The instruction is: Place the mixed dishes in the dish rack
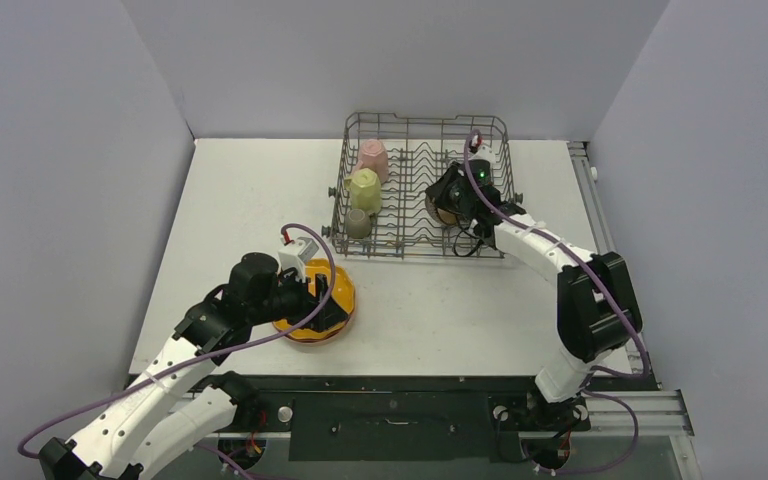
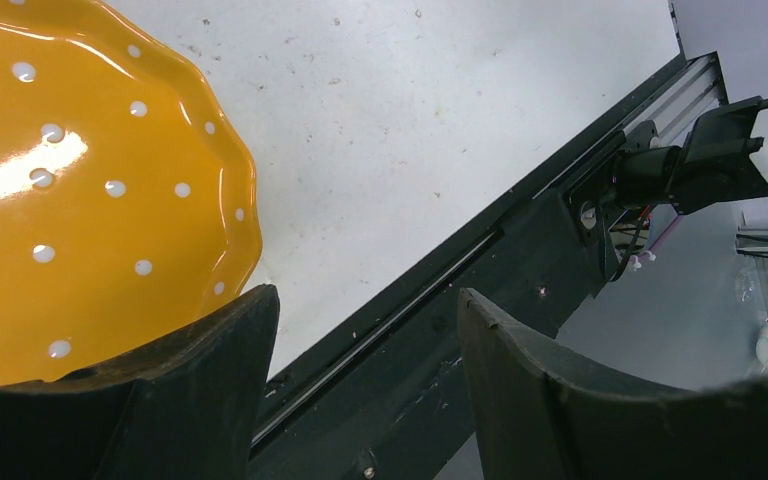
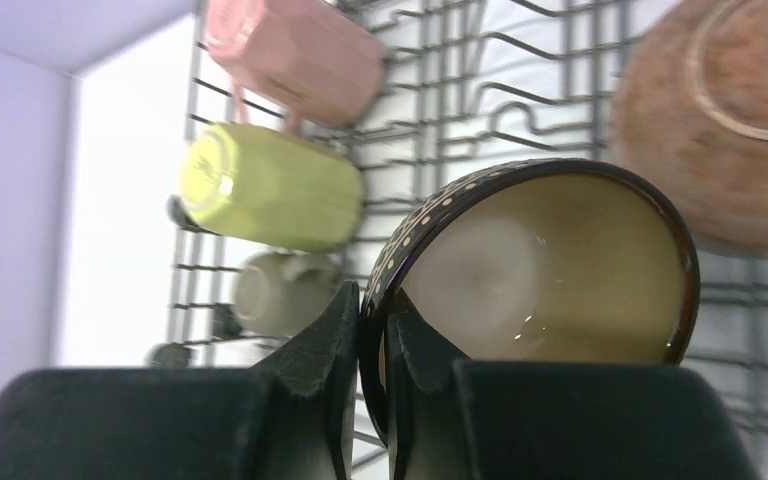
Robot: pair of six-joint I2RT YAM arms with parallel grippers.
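Observation:
My right gripper is shut on the rim of a tan bowl (image 3: 560,270) with a dark patterned edge. In the top view that gripper (image 1: 436,188) is over the right half of the dish rack (image 1: 397,250), and its arm hides much of the bowl. A brown rounded dish (image 3: 730,130) rests in the rack just beyond the bowl. On the table, left of the rack's front, lies a yellow dish with white dots (image 2: 90,200). My left gripper stands open beside its edge, nothing between the fingers.
Along the rack's left side sit a pink mug (image 1: 372,158), a yellow-green mug (image 1: 364,190) and a small grey cup (image 1: 358,223). Bare table (image 1: 440,320) lies in front of the rack. Walls close in the back and both sides.

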